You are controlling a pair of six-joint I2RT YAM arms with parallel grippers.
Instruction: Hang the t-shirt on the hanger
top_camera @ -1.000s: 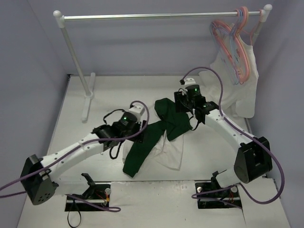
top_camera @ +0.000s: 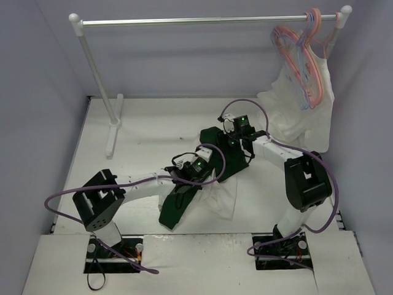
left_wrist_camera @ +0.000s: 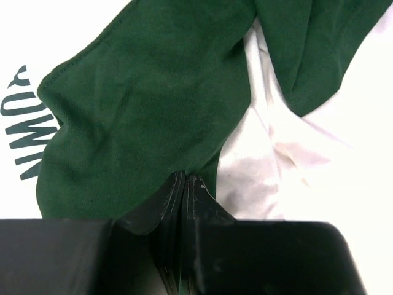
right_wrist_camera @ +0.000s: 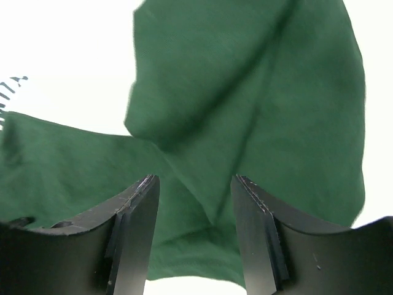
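Note:
A rumpled t-shirt, dark green [top_camera: 174, 209] and white [top_camera: 220, 198], lies on the table between my arms. My left gripper is shut, its tips meeting at a crease in the green cloth [left_wrist_camera: 147, 92]; whether a fold is pinched between them cannot be seen. Over the upper green part [right_wrist_camera: 245, 123] my right gripper stands partly open, cloth visible below the gap and none clearly held. Pink and blue hangers [top_camera: 314, 83] hang at the right end of the rack rail.
The rack's rail [top_camera: 196, 21] spans the back, its left foot [top_camera: 115, 126] on the table. White cloth [top_camera: 320, 117] hangs at the right below the hangers. Bare table [top_camera: 147, 129] lies at the back left.
My left gripper moved right and onto the middle of the green cloth over the second. My right gripper shifted left and well down over the shirt's upper part.

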